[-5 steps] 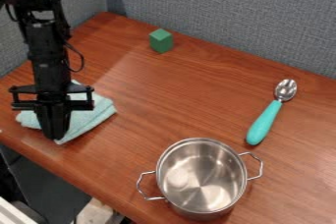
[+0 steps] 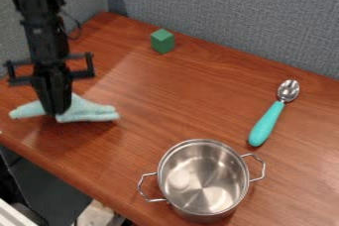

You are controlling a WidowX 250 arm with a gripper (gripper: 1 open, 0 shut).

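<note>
My black gripper [image 2: 56, 99] is at the left of the table, its tips at a pale mint cloth [image 2: 93, 112] that lies crumpled on the wood. The gripper and arm are blurred, and I cannot tell whether the fingers hold the cloth.
A steel pot [image 2: 203, 180] with two handles stands at the front right. A spoon with a turquoise handle [image 2: 267, 121] lies on the right. A green cube [image 2: 163, 41] is at the back. The middle of the wooden table [image 2: 172, 96] is clear.
My gripper has risen, moving up in the view, and the cloth under it has shifted in shape, its lower edge rising with the gripper. The other things have stayed still.
</note>
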